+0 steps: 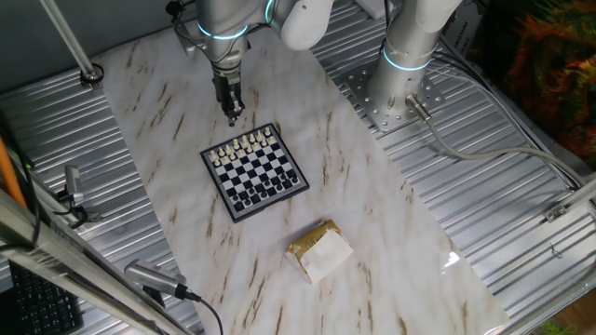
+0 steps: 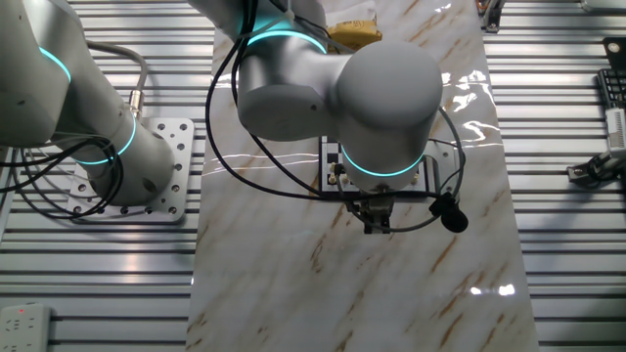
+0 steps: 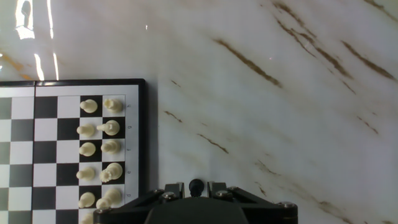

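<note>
Just beyond the white-piece side of the chessboard (image 1: 254, 171), my gripper (image 1: 232, 119) hangs over the marble table, pointing down. In the wrist view a small, round-topped black chess piece (image 3: 196, 186) sits between the two fingertips, which close on it from both sides. Its lower part is hidden. White pieces (image 3: 99, 149) stand in two rows along the board's near edge, left of my gripper in that view. Black pieces (image 1: 264, 193) line the opposite side. Exterior view 2 has the arm covering most of the board.
A gold and white packet (image 1: 321, 251) lies on the table beyond the black pieces. My own arm (image 1: 407, 65) rises from a perforated plate beside the table. Bare marble (image 3: 280, 124) stretches to the right of the board in the wrist view.
</note>
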